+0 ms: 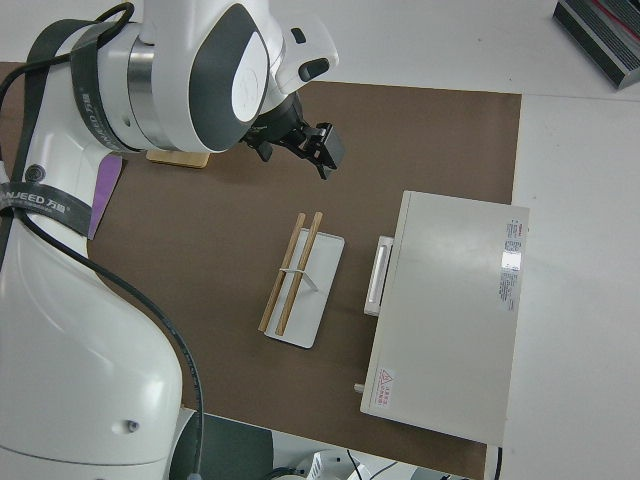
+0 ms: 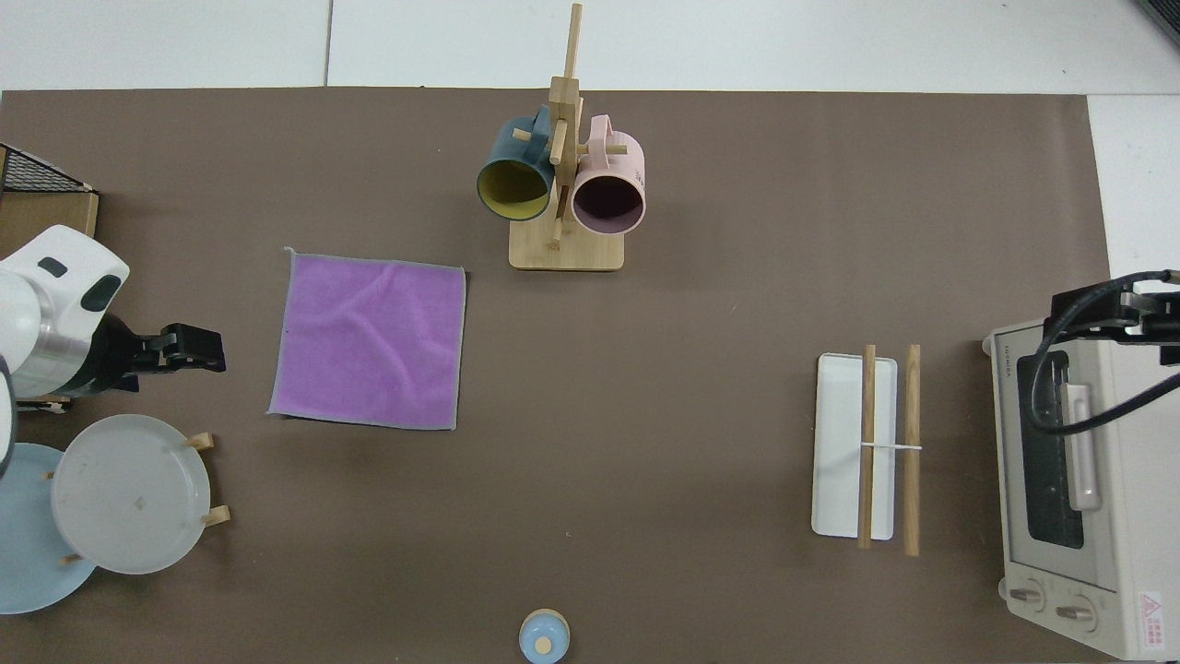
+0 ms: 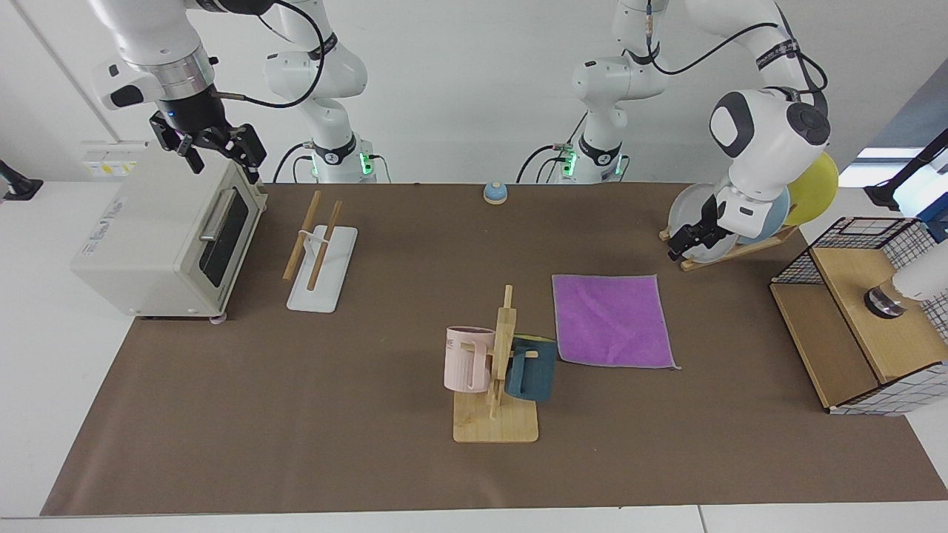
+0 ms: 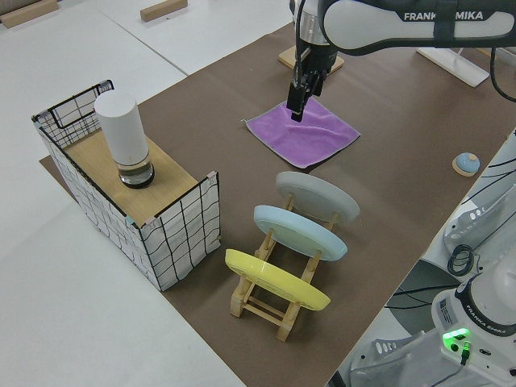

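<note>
A purple cloth lies flat on the brown mat, left of a wooden mug tree holding a teal mug and a pink mug. One black gripper hangs at the left in the top view, above the area between the plate rack's grey plate and the cloth. The other gripper is over the white oven on the opposite side. Neither gripper's fingers show clearly enough to tell their state.
A wire-sided wooden shelf with a white cylinder stands beside the plate rack. A white board with wooden rods lies near the oven. A small blue round object sits at the near edge. The middle of the mat is clear.
</note>
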